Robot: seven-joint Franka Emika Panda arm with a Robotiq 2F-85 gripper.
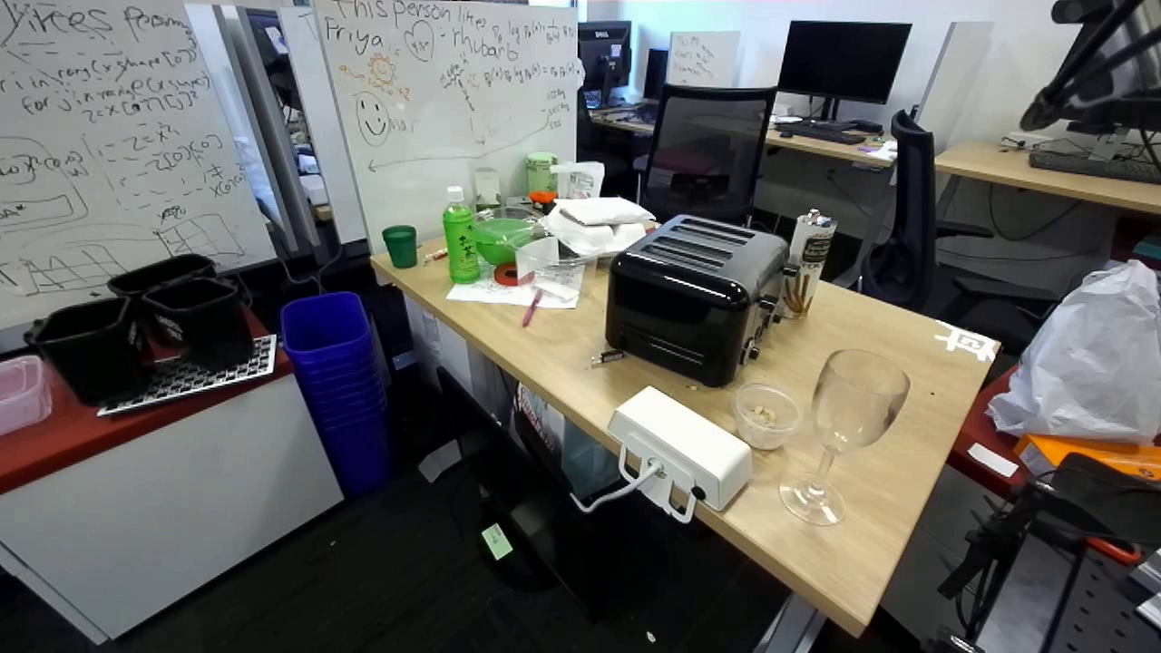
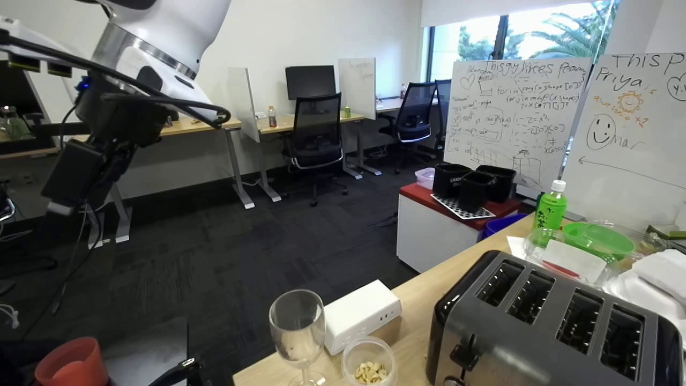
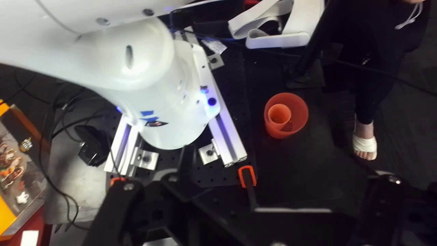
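High at the left of exterior view 2, my black gripper (image 2: 67,193) hangs below the white arm (image 2: 170,32), away from the table. Its dark parts blur along the bottom of the wrist view, so its opening cannot be told; no held object is visible. A wine glass (image 1: 860,403) stands upright near the table's end. Beside it sits a clear cup with small pale pieces (image 1: 767,419). A white power box (image 1: 680,446) lies at the edge, and a black toaster (image 1: 697,299) stands behind it.
Inside a larger red cup (image 3: 301,112) sits a smaller orange cup (image 3: 279,114), near the robot's base (image 3: 172,119). A green bottle (image 1: 462,239), a green bowl (image 1: 501,238) and wrappers crowd the table's far end. Bare tabletop (image 1: 871,326) shows right of the toaster.
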